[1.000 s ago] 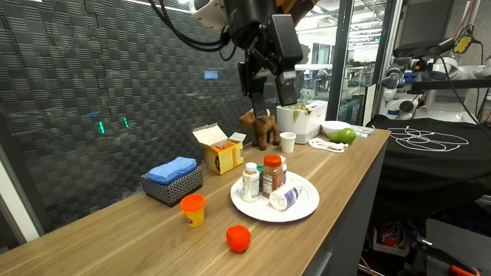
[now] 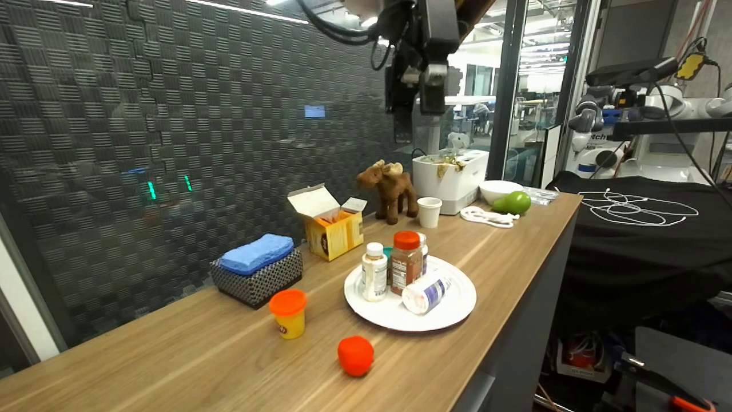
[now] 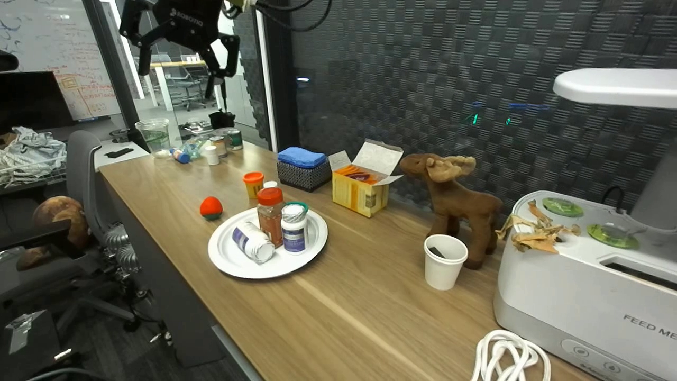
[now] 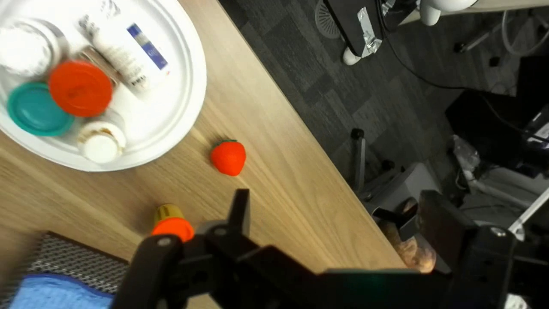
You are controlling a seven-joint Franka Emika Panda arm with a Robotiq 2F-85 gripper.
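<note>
My gripper (image 3: 181,76) hangs high above the counter, its fingers (image 4: 239,213) spread wide with nothing between them. Below it on the wood, a red strawberry-like toy (image 4: 228,158) lies alone near the counter's front edge. The white plate (image 2: 449,316) carries several bottles: a red-capped spice jar (image 2: 406,264), an upright white bottle (image 2: 374,273) and a white bottle lying on its side (image 2: 426,292) among them. A teal lid (image 4: 40,109) shows there too in the wrist view. A yellow tub with an orange lid (image 2: 288,313) stands apart from the plate.
Along the wall are a dark woven box (image 3: 303,175) topped by a blue cloth (image 2: 257,253), an open yellow box (image 3: 359,193), a brown moose toy (image 3: 458,199), a paper cup (image 3: 442,272) and a white planter (image 3: 558,305). Bare wood lies around the strawberry.
In exterior view 1 the arm and gripper have risen and shifted slightly right. Everything on the counter stays in place.
</note>
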